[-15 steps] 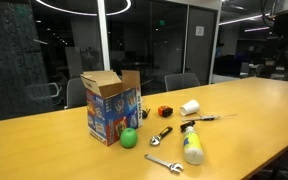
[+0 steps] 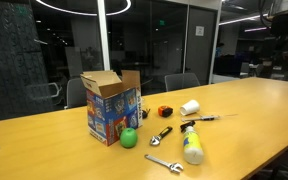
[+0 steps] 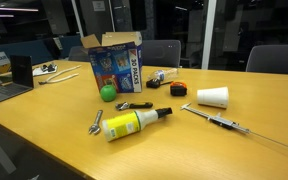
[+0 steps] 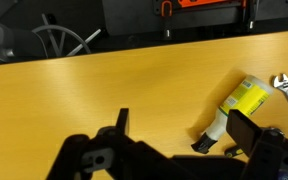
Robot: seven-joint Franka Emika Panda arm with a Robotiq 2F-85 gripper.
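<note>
My gripper stands open above the table, its two dark fingers spread wide with bare wood and a bottle's neck and black cap showing between them. To the right of that gap, partly behind the right finger, lies a yellow-labelled bottle (image 4: 246,97) with a black cap, on its side. A cardboard box (image 3: 116,65) with raised flaps stands upright on the table, a green ball-like item (image 3: 108,93) beside it. A silver wrench (image 2: 165,162) lies near the bottle, and a dark-handled wrench (image 2: 161,136) is closer to the box. The gripper is out of both exterior views.
Behind the bottle are a white cup (image 3: 213,97), an orange and black item (image 3: 178,89) and a long caliper-like tool (image 3: 220,121). A laptop (image 3: 20,76) sits at the far left. Chairs line the table's far side. Bare table (image 2: 254,110) stretches to the right.
The objects on the table have kept their places. At the upper right corner, the dark part of the arm has shifted slightly.
</note>
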